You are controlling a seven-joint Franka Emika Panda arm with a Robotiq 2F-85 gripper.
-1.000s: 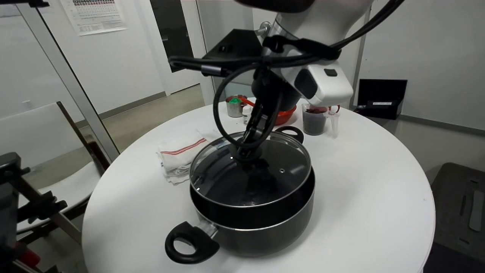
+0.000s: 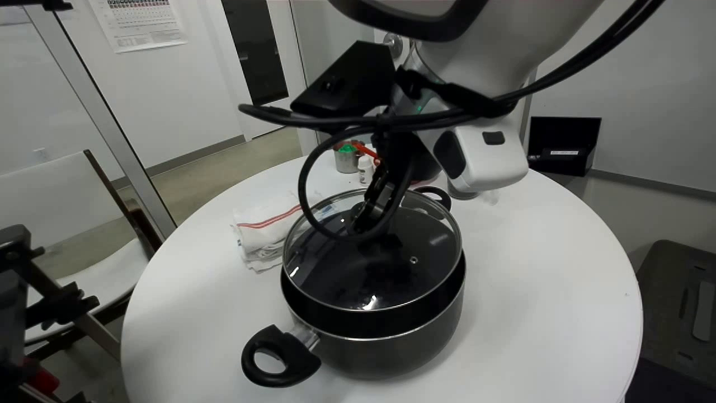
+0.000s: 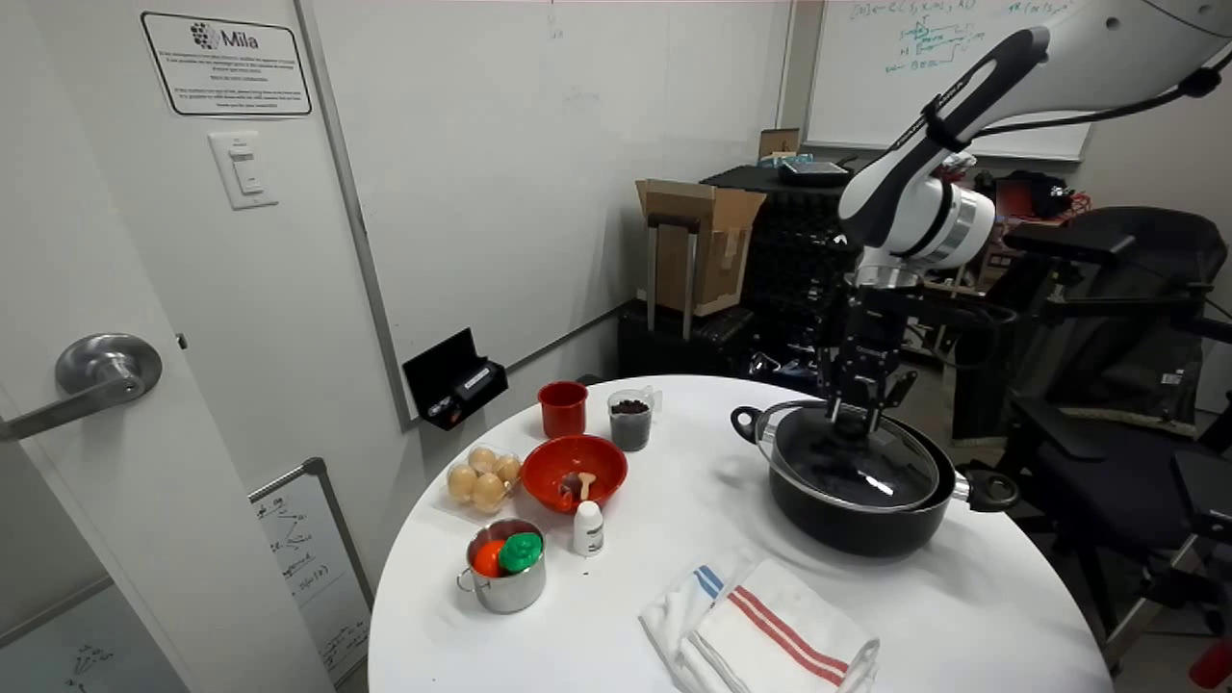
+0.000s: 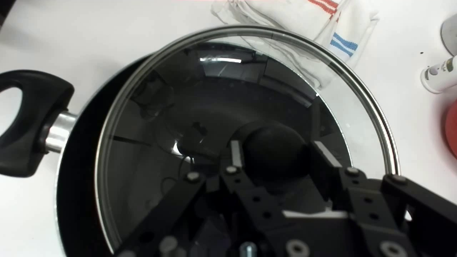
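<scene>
A glass lid (image 2: pixel 403 268) with a metal rim lies off-centre over a black pot (image 2: pixel 403 349). In the wrist view, part of the pot's dark interior shows uncovered on the left, and the lid overhangs on the opposite side. The lid's round black knob (image 4: pixel 274 150) sits between the fingers of my gripper, which is shut on it. From the second exterior view, the gripper (image 3: pixel 857 404) reaches down onto the lid from above, and the lid (image 3: pixel 849 464) looks tilted in the pot's mouth. Whether the lid's far edge touches the pot is unclear.
A folded striped towel (image 3: pixel 774 629) lies beside the pot. Further off stand a red bowl (image 3: pixel 601 456), a red cup (image 3: pixel 563 409), a measuring cup (image 3: pixel 629 425), a metal pot (image 3: pixel 508 583), a white bottle (image 3: pixel 588 529) and several eggs (image 3: pixel 485 479).
The lid has shifted slightly towards the front in exterior view 1, its near rim a little lower. My arm has tilted and dropped somewhat, still on the knob. The pot has barely moved.
</scene>
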